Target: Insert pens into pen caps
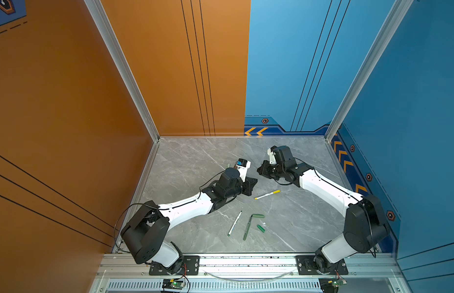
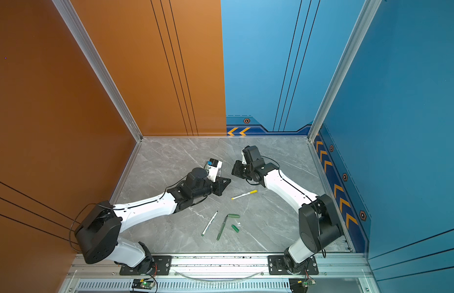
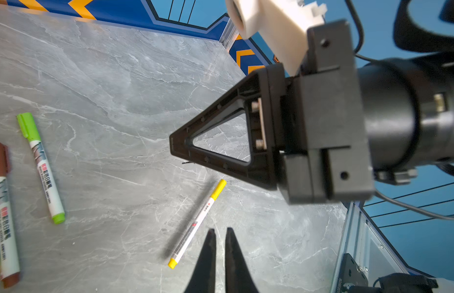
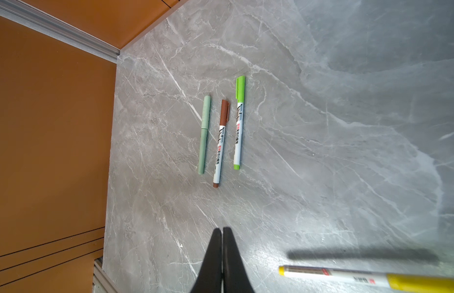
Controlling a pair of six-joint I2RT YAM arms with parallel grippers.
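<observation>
The yellow-capped white pen point(image 1: 267, 194) is apart from both grippers; its cap appears to be on. In the right wrist view this pen point(image 4: 344, 276) is beside a separate shadow, and I cannot tell whether it rests on the table. My left gripper is shut with nothing visible between its fingers, above and left of the pen point(image 3: 196, 224). Opposite it, close by, my right gripper is also shut and appears empty.
A white pen point(image 1: 234, 223), a dark green pen point(image 1: 248, 228) and green caps point(image 1: 258, 215) lie at the front. Pale green point(image 4: 204, 134), brown-capped point(image 4: 220, 141) and bright green point(image 4: 239, 122) pens lie behind the left gripper.
</observation>
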